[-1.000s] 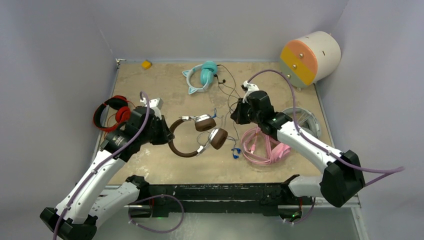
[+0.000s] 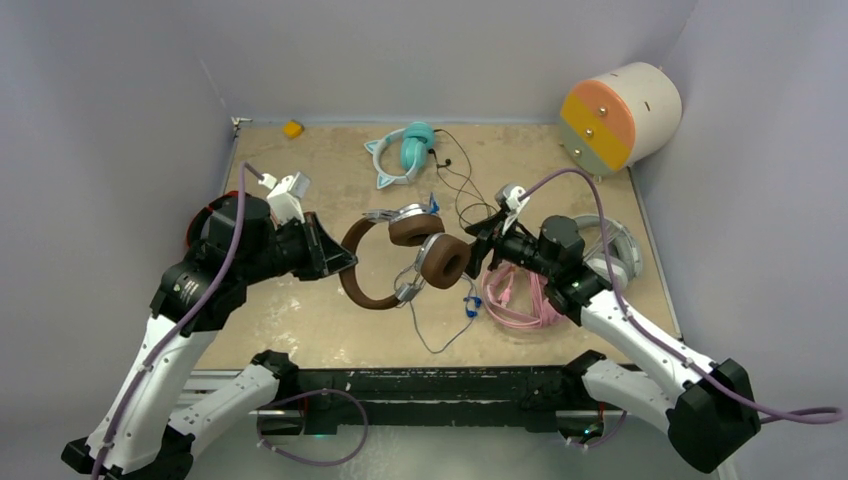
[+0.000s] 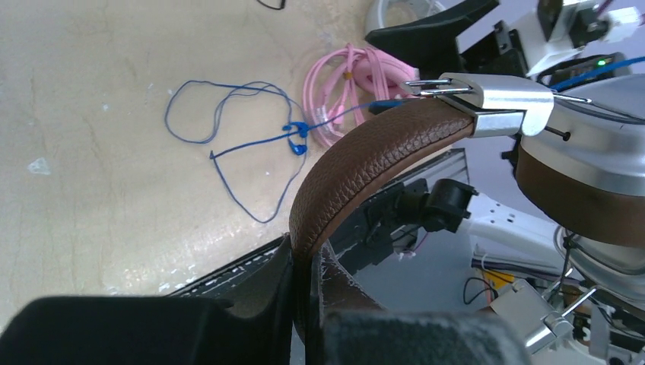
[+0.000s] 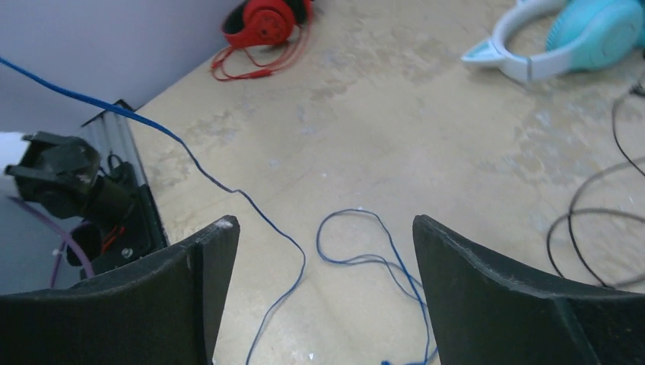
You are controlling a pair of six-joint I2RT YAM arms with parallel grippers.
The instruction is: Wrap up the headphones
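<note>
Brown-and-silver headphones (image 2: pixel 442 261) are held up over the middle of the table. My left gripper (image 2: pixel 344 259) is shut on their brown leather headband (image 3: pixel 357 160), at the side away from the earcups. My right gripper (image 2: pixel 472 246) stands open just right of the earcups. In the right wrist view a blue cable (image 4: pixel 182 144) runs down from the upper left past the open fingers to the tabletop, where its loose loops lie. Blue earbuds (image 3: pixel 298 129) on that cable lie on the table below the headphones.
Cyan cat-ear headphones (image 2: pixel 410 150) with black cable lie at the back, red headphones (image 4: pixel 270 19) at the left, a pink cable coil (image 2: pixel 520 305) and grey headphones (image 2: pixel 622 250) at the right. A striped cylinder (image 2: pixel 625 120) stands back right. The front middle table (image 2: pixel 370 340) is fairly clear.
My left gripper has moved toward the middle with the headphones, which appear larger, as if lifted. My right gripper has opened and turned. The blue cable now trails lower toward the front.
</note>
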